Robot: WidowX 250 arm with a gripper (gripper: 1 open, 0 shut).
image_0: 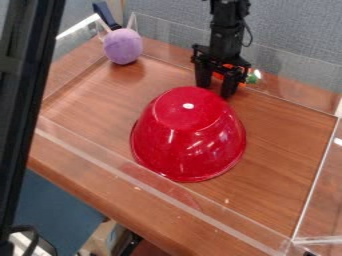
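My black gripper hangs down at the back of the wooden tray, its fingers low over a small orange object with a green part, which it largely hides. I cannot tell whether the fingers hold it. A large red bowl lies upside down in the middle of the tray, just in front of the gripper.
A light purple ball sits at the back left beside a dark blue item. Clear walls edge the tray. The left and right parts of the wooden floor are mostly bare.
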